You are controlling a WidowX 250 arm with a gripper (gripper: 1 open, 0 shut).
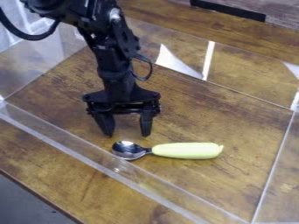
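Note:
The black gripper point(124, 125) hangs over the wooden table, open, its two dark fingers apart with nothing seen between them. Just in front of it and a little lower in the view lies a metal spoon point(128, 150), its bowl to the left. The spoon's pale yellow-green, corn-like handle point(187, 150) lies to the right.
A clear low wall point(61, 138) runs diagonally along the near left, and another stands at the right. The wooden surface point(211, 109) behind and right of the gripper is free. White patches lie at the back.

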